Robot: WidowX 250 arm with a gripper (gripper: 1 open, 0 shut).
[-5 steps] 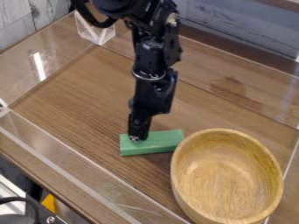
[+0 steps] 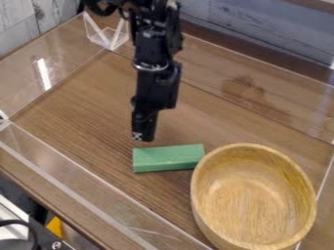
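Observation:
My black gripper (image 2: 141,134) hangs from the top centre, its fingertips low over the wooden table just behind a green block (image 2: 167,157), apart from it. The fingers look shut, with nothing seen between them. The green block lies flat, just left of a large tan bowl (image 2: 253,229) at the lower right.
A clear bin (image 2: 107,29) stands at the back left. The wooden table (image 2: 65,117) is otherwise bare to the left and behind, bordered by walls at the back. A cable lies at the lower left.
The gripper has moved back and slightly left, off the green block. The block and bowl show no visible movement.

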